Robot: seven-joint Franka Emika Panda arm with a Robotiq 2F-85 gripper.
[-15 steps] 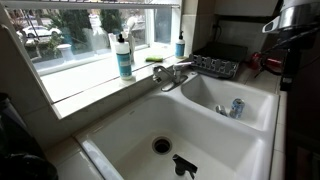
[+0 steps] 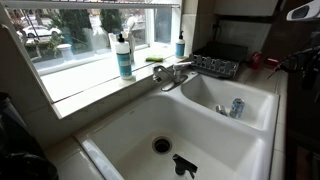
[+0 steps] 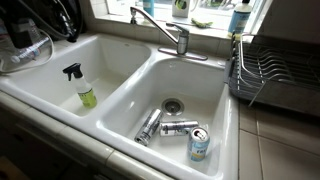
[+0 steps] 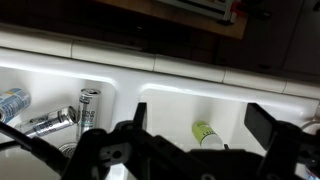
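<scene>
My gripper is open in the wrist view, its dark fingers wide apart with nothing held between them. Beneath it, the spray bottle (image 4: 205, 135) with a green label shows in one basin. Exterior view 2 has this bottle (image 3: 88, 95) standing in the left basin, its black trigger head up. Three cans lie or stand in the other basin: a silver can (image 3: 148, 127), a second silver can (image 3: 179, 128) on its side, and a blue-and-white can (image 3: 199, 143) upright. Part of my arm (image 2: 305, 11) enters exterior view 1 at the top right.
A divider (image 3: 122, 97) separates the two basins. The faucet (image 3: 180, 40) rises behind them. A wire dish rack (image 3: 275, 65) stands on the right counter. A soap bottle (image 2: 124, 57) sits on the windowsill. Much of the bottle's basin floor is bare.
In exterior view 1 my arm has shifted toward the top right edge, so less of it shows now. The spray bottle and cans have not moved.
</scene>
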